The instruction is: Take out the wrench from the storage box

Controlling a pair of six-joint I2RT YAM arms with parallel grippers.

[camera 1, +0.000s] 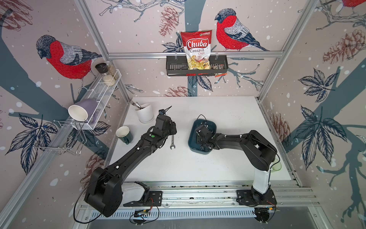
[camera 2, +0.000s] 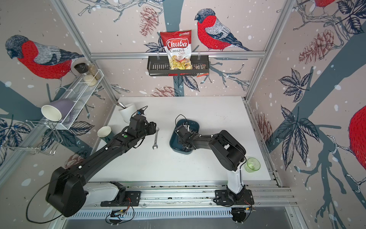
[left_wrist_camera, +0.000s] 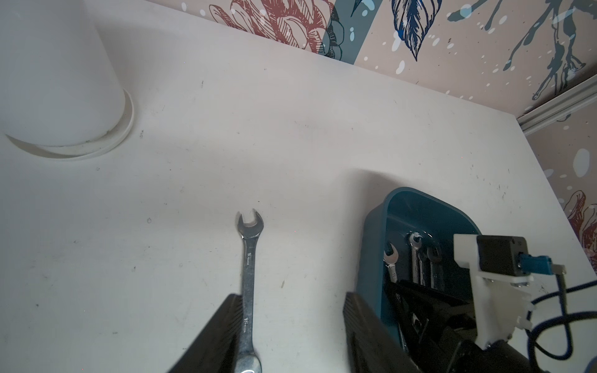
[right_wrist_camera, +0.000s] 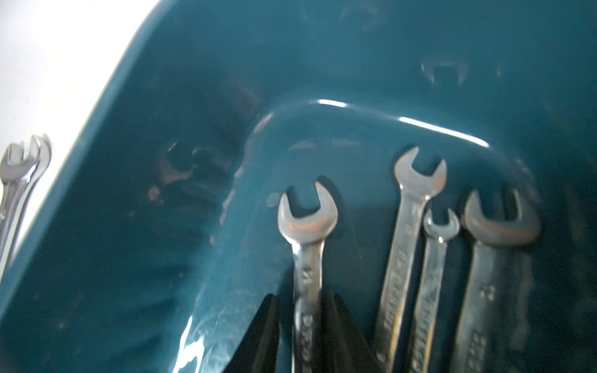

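Note:
A dark teal storage box [camera 2: 175, 145] stands mid-table, holding several silver wrenches. Inside it my right gripper points down, its fingers part open on either side of one wrench [right_wrist_camera: 306, 248]; the right wrist view does not show whether they touch it. To the right of that wrench lie a medium wrench [right_wrist_camera: 403, 255], a small wrench [right_wrist_camera: 432, 286] and a thick wrench [right_wrist_camera: 482, 286]. Outside the box, a single wrench [left_wrist_camera: 248, 267] lies flat on the table. Above it my left gripper stands open and empty.
A white utensil pot [camera 1: 144, 113] and a green mug [camera 1: 124, 134] stand at the left. Near the right front edge is a green glass [camera 2: 252, 164]. The table [camera 1: 236, 110] behind and right of the box is clear.

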